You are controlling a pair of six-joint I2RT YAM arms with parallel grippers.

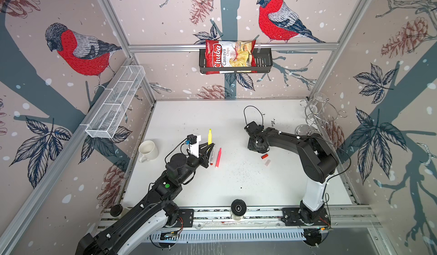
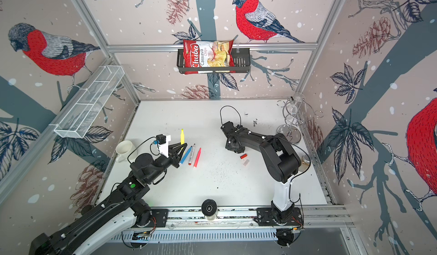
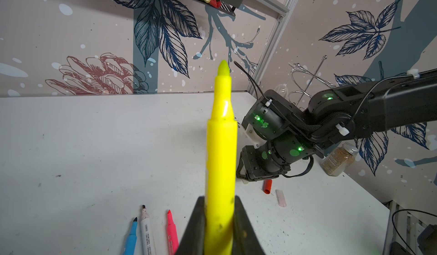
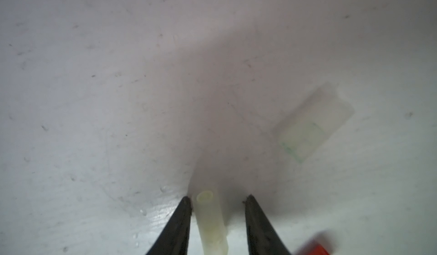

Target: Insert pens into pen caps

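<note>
My left gripper is shut on an uncapped yellow marker (image 3: 220,159), held upright tip-up above the table. Blue (image 3: 130,236), white (image 3: 146,232) and pink (image 3: 172,232) markers lie side by side below it. My right gripper is open, low on the table around a pale translucent cap (image 4: 210,223), nearer its left finger. Another translucent cap (image 4: 314,123) lies to its right in the right wrist view, and a red cap (image 4: 318,249) lies at that view's lower edge.
A mug (image 1: 148,151) stands at left. A wire stand (image 2: 298,116) and a jar (image 3: 339,159) are at right. The table's back left and front middle (image 1: 241,182) are clear.
</note>
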